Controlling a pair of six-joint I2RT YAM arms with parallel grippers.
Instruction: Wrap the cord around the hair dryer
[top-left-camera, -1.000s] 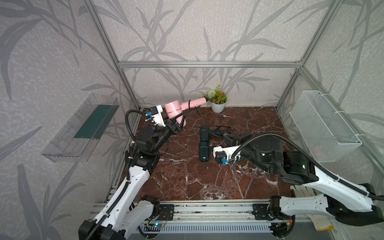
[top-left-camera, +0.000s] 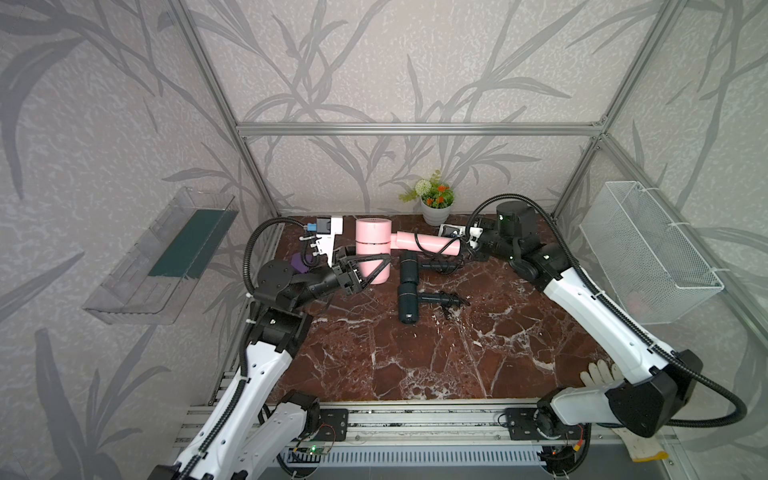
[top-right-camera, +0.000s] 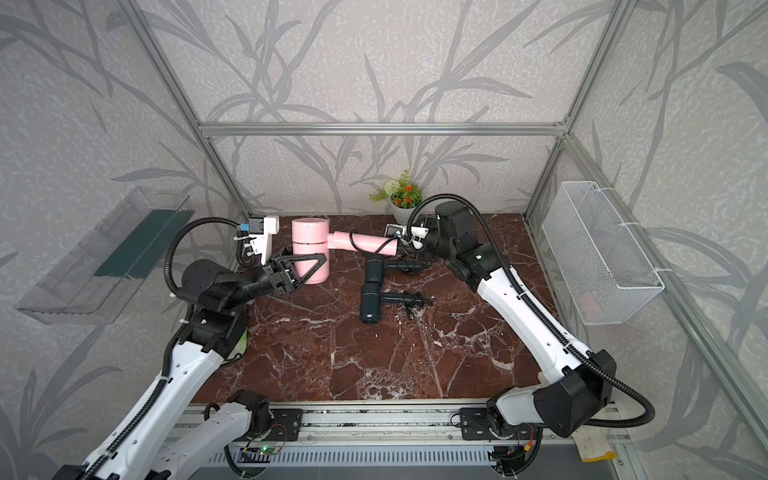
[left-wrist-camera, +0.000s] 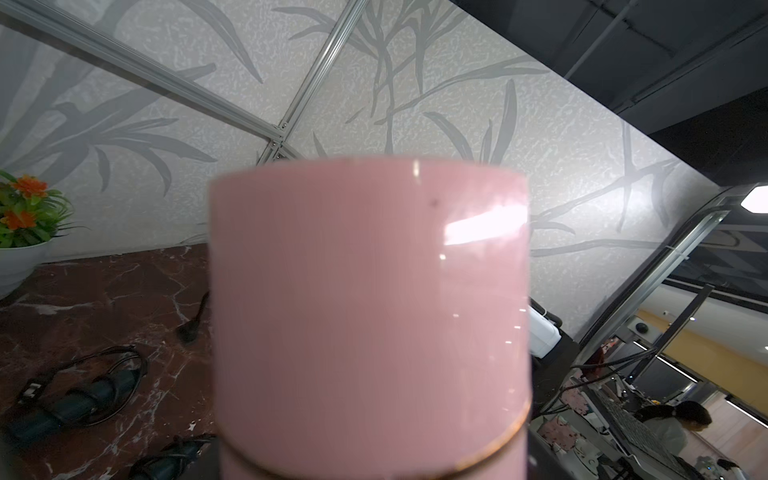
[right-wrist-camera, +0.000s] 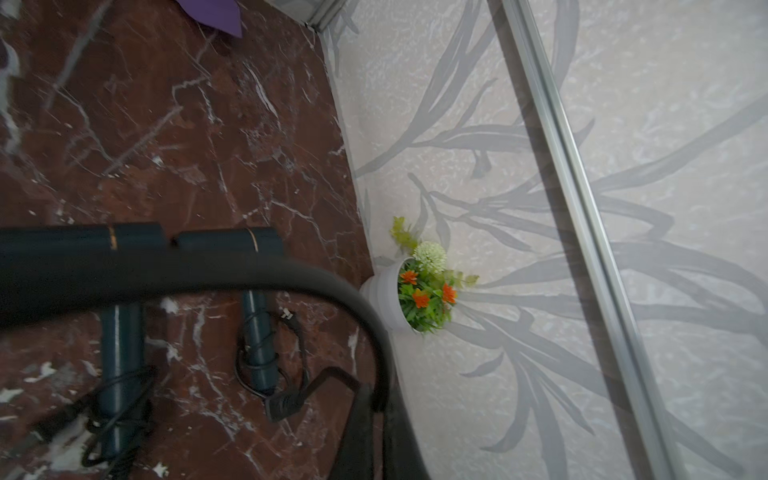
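A pink hair dryer (top-left-camera: 373, 233) is held up in the air, its handle (top-left-camera: 432, 244) pointing right; its barrel fills the middle of the left wrist view. My left gripper (top-left-camera: 384, 259) has its fingers around the lower barrel. A black cord (top-left-camera: 419, 242) crosses over the handle and runs toward the right gripper. In the right wrist view the cord (right-wrist-camera: 320, 278) arcs, blurred, to the fingertips of my right gripper, shut on it. A black plug (right-wrist-camera: 284, 405) hangs just beside these fingers.
Two dark green hair dryers, the nearer one (top-left-camera: 408, 304) showing clearly, lie below on the marble table (top-left-camera: 360, 360), cords wound around their handles. A potted plant (top-left-camera: 437, 209) stands at the back. Baskets hang left and right (top-left-camera: 652, 252). The table front is clear.
The dryer's handle has levelled out, still to the right. My right gripper has swung from the front to the back, alongside the handle's end.
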